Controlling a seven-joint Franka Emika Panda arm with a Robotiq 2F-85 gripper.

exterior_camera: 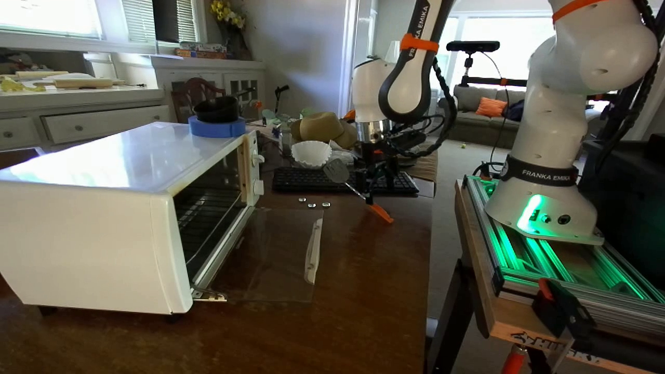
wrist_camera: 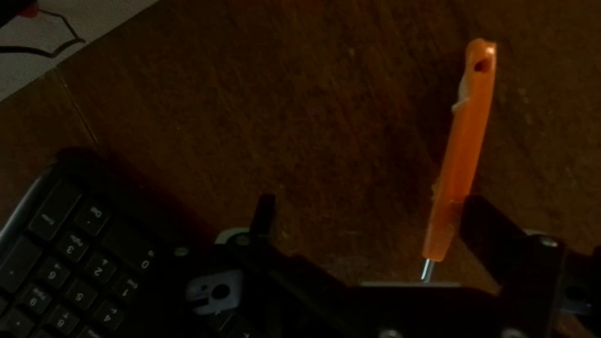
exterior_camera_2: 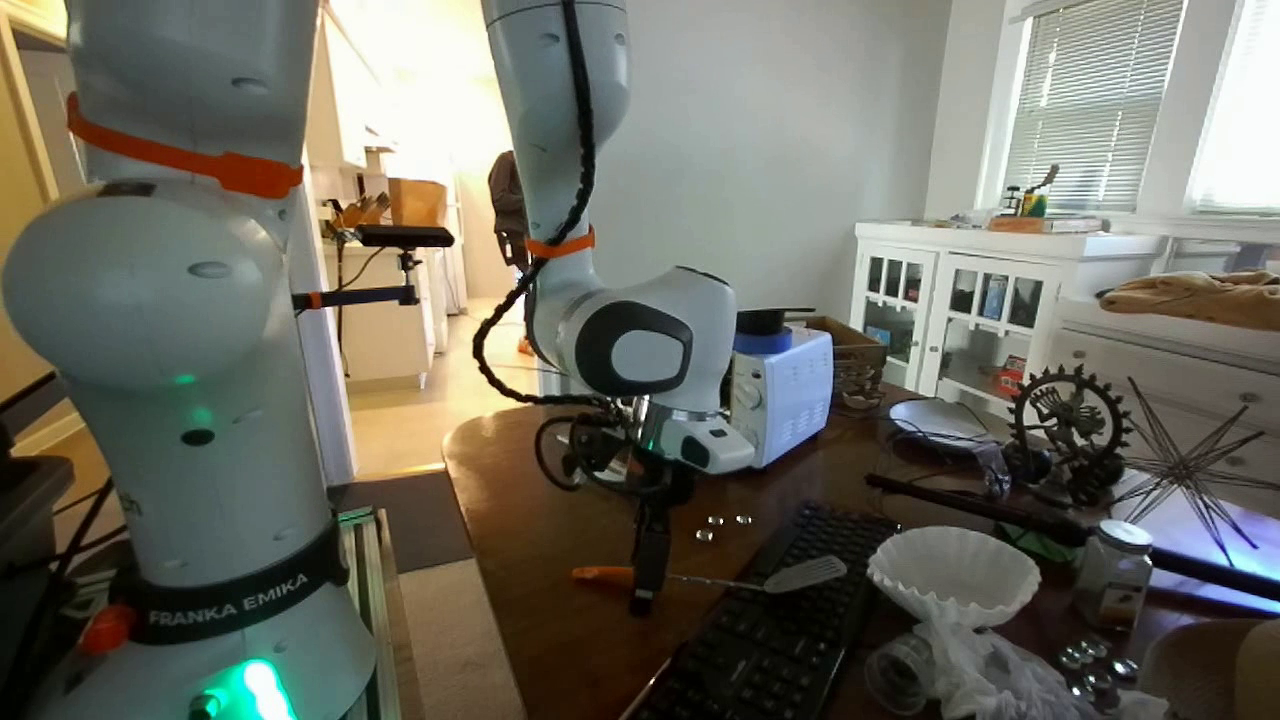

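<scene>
A spatula with an orange handle (wrist_camera: 463,152) and a slotted metal blade (exterior_camera_2: 806,575) lies across the edge of the black keyboard. My gripper (exterior_camera: 378,194) is low over it, pointing down. Seen from the wrist, the open gripper has the handle's lower end between its fingers, close beside the right finger (wrist_camera: 485,231) and well away from the left finger (wrist_camera: 263,216). Whether that right finger touches the handle I cannot tell. The blade is out of sight in the wrist view.
The keyboard (exterior_camera_2: 768,624) lies under the blade side. A white toaster oven (exterior_camera: 93,243) stands with its glass door (exterior_camera: 280,262) lowered. Three small shiny pieces (exterior_camera: 312,204) sit between door and keyboard. A white fluted bowl (exterior_camera_2: 954,576) stands beyond. The table's front is clear.
</scene>
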